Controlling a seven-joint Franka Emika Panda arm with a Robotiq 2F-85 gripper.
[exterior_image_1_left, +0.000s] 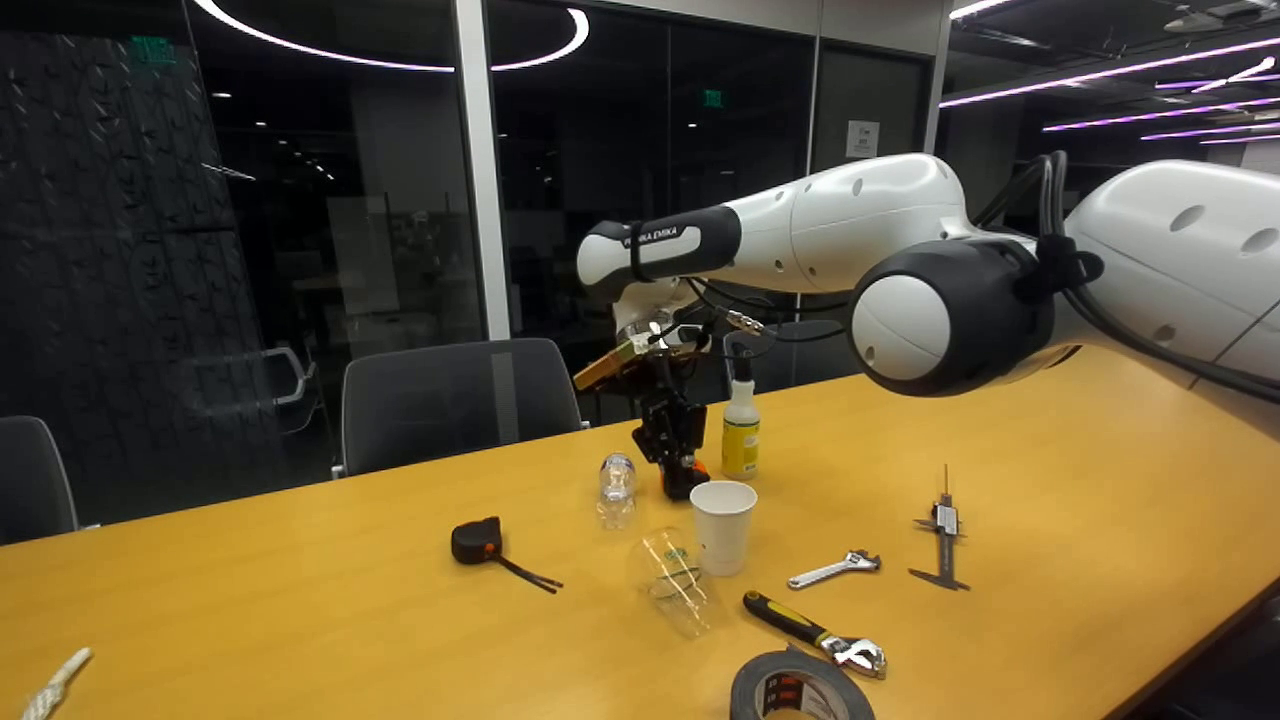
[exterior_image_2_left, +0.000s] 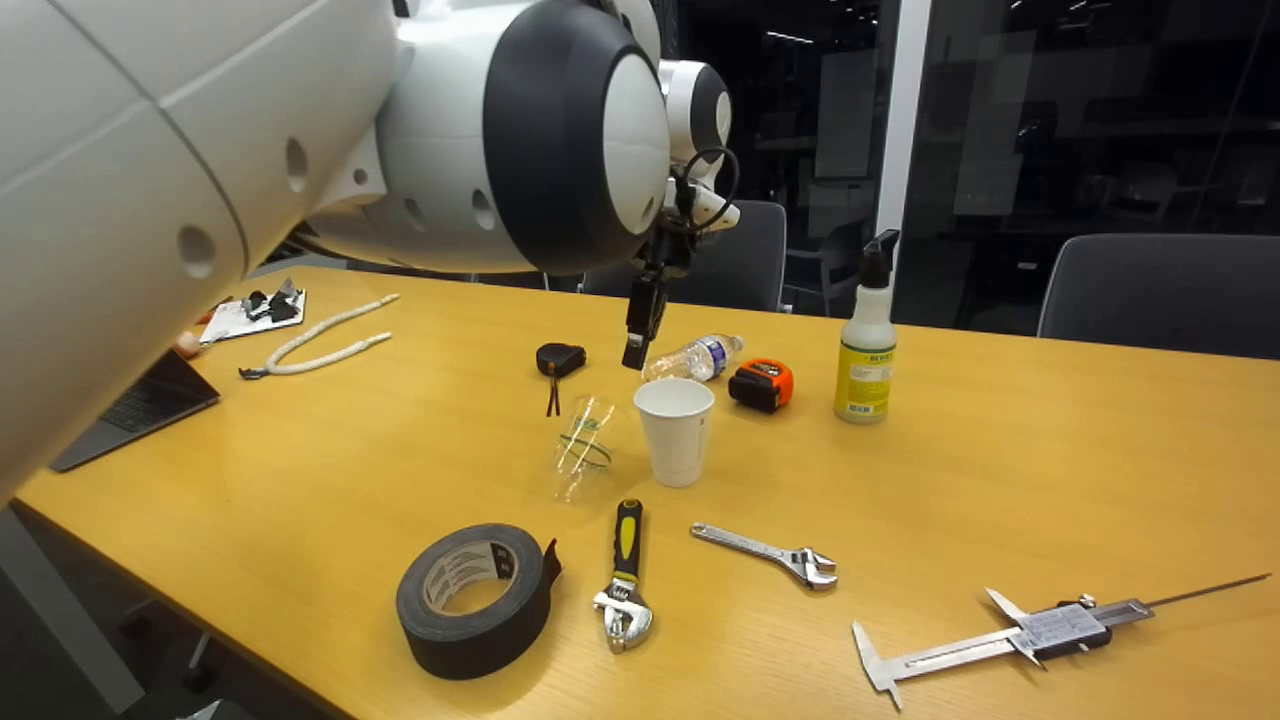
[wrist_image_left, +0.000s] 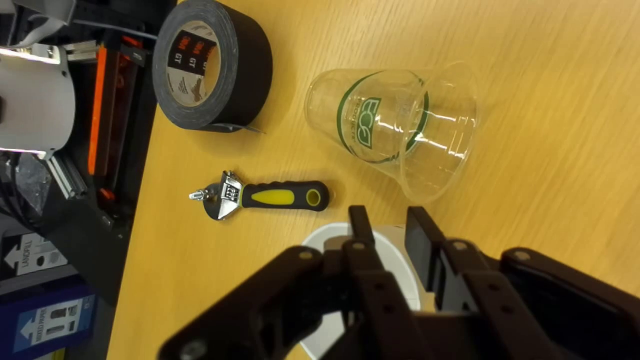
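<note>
My gripper is open, its two dark fingers apart with nothing held between them. A white paper cup (wrist_image_left: 396, 264) stands upright below them in the wrist view, partly hidden by the fingers; part of its rim shows through the gap. In exterior view 2 the fingertips appear a little higher than the rim of the white cup (exterior_image_2_left: 678, 438). A clear plastic cup with green print (wrist_image_left: 384, 120) lies on its side next to the white one, its mouth toward the gripper side. From exterior view 1, the gripper (exterior_image_1_left: 681, 480) appears behind the white cup (exterior_image_1_left: 723, 534).
Around the cups lie a black-handled wrench (exterior_image_2_left: 626, 564), a silver wrench (exterior_image_2_left: 768, 552), a tape roll (exterior_image_2_left: 480, 600) and calipers (exterior_image_2_left: 1020, 642). Behind are a bottle (exterior_image_2_left: 702, 358), an orange tape measure (exterior_image_2_left: 762, 384), a black one (exterior_image_2_left: 560, 358) and a spray bottle (exterior_image_2_left: 866, 360). Table's left is fairly clear.
</note>
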